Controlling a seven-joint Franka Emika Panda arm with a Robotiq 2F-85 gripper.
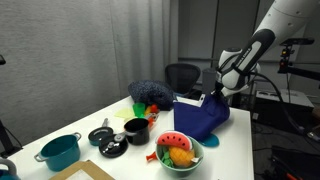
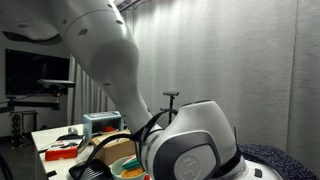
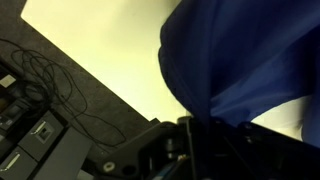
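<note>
A dark blue cloth lies partly on the white table's right side, one part raised in folds toward my gripper. In the wrist view the cloth gathers to a narrow bunch at the fingertips, and my gripper is shut on it. The fingertips themselves are mostly covered by the fabric. In the second exterior view the arm blocks the cloth and gripper.
A green colander with toy fruit stands at the front. Left of the cloth are a black pot, a pan lid and a teal pot. A dark bundle lies behind. Bare table shows at the right front.
</note>
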